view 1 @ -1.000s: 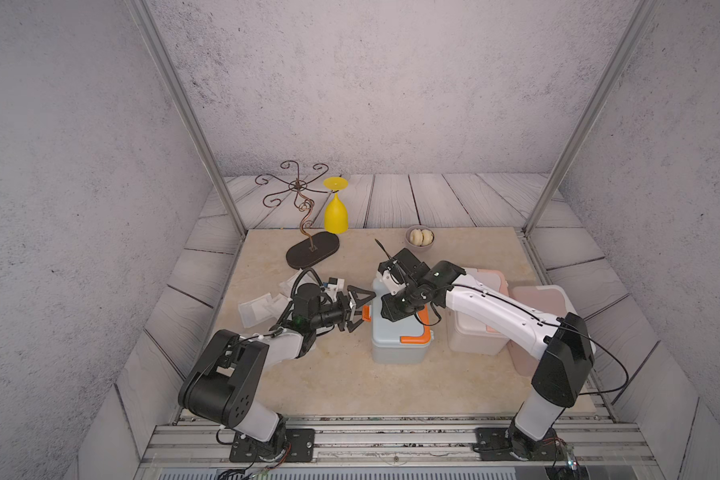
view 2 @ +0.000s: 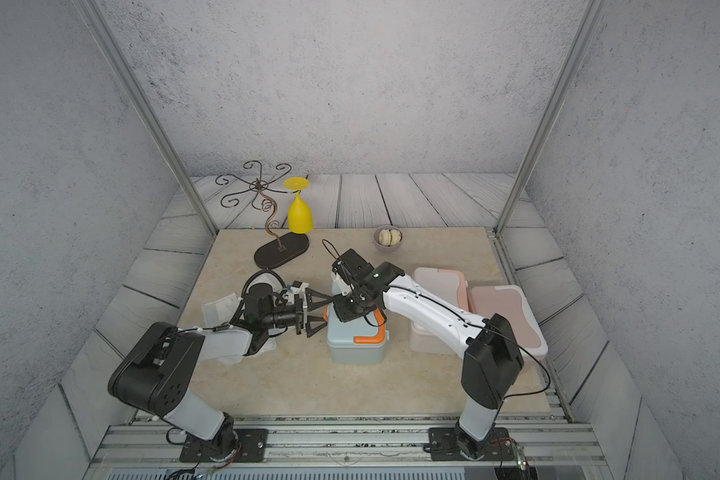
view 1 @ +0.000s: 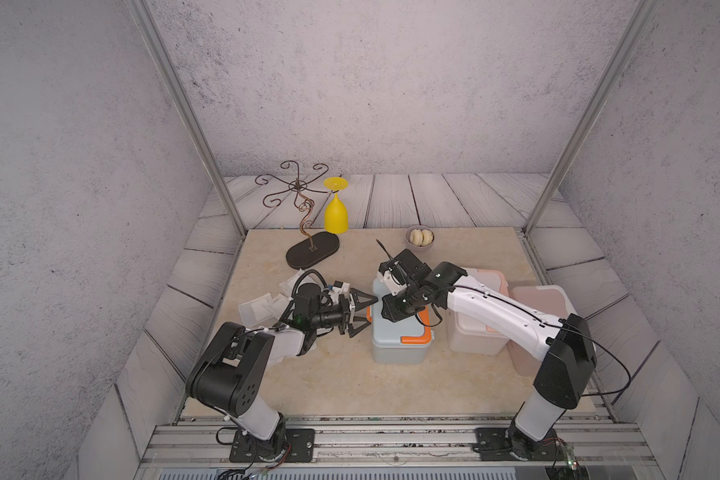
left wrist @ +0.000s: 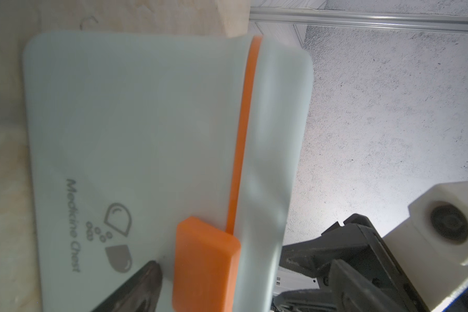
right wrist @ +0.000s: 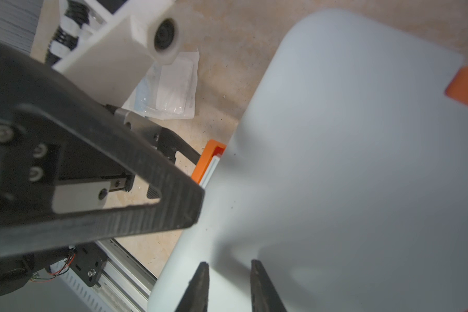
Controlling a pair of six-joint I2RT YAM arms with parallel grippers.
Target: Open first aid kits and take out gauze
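Observation:
The light blue first aid kit (view 1: 400, 349) with orange handle stands closed at mid-table. My left gripper (view 1: 364, 312) is open at its left side, its fingers straddling the orange latch (left wrist: 205, 265) above the "Medicine Chest" print. My right gripper is over the kit top, looking shut in the top views; what lies between its fingers is hidden, and in the right wrist view its dark fingers (right wrist: 176, 208) are against the lid area. Wrapped gauze packs (right wrist: 169, 88) lie on the table left of the kit.
Two pink boxes (view 2: 508, 312) stand at the right. A small bowl (view 1: 419, 238) sits at the back, a yellow goblet (view 1: 336, 216) and a metal stand (view 1: 312, 250) at back left. The front of the table is clear.
The left arm has shifted slightly, its gripper sinking a little and moving toward the front beside the latch. The right arm has stayed nearly still.

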